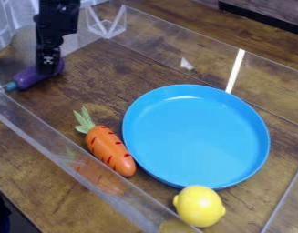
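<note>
My black gripper (pixel 47 56) reaches down from the top left, open, with its fingertips at a purple eggplant (pixel 33 75) that lies near the left wall. An orange toy carrot (pixel 107 147) with green leaves lies lower middle. To its right is a round blue plate (pixel 195 135), empty. A yellow lemon (pixel 199 207) sits below the plate at the bottom.
Clear low walls border the wooden work surface (pixel 138 64). The middle and upper part of the surface between eggplant and plate is free.
</note>
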